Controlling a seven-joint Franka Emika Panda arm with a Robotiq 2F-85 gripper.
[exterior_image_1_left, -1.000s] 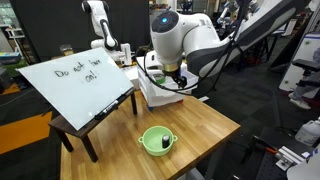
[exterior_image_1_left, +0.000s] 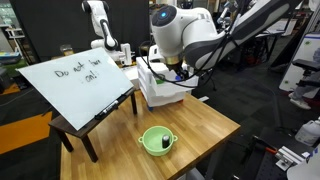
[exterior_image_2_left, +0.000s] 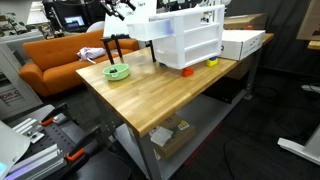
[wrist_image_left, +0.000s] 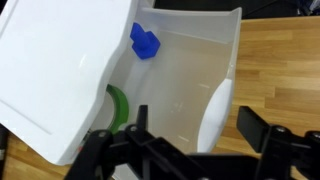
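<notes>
In the wrist view my gripper is open, its dark fingers spread apart on either side of a pale bin wall (wrist_image_left: 216, 112). Nothing is visibly clamped; contact with the wall cannot be judged. Inside the white bin (wrist_image_left: 178, 70) lie a blue object (wrist_image_left: 145, 42) and a green ring-shaped thing (wrist_image_left: 120, 108), partly covered by a white panel (wrist_image_left: 62, 72). From exterior view 1 the arm (exterior_image_1_left: 172, 35) reaches down over the white container (exterior_image_1_left: 165, 92), and its fingers are hard to make out. The container's side (exterior_image_2_left: 190, 46) shows in exterior view 2.
A green bowl (exterior_image_1_left: 147, 142) with a dark item (exterior_image_1_left: 167, 143) stands near the table's front. To the left is a tilted whiteboard (exterior_image_1_left: 80, 85) with writing. Bare wooden tabletop (exterior_image_2_left: 160, 92) lies in front of the container. A white box (exterior_image_2_left: 242, 42) sits farther right.
The arm's wrist has shifted slightly above the container in exterior view 1. The bowl and whiteboard have stayed where they were.
</notes>
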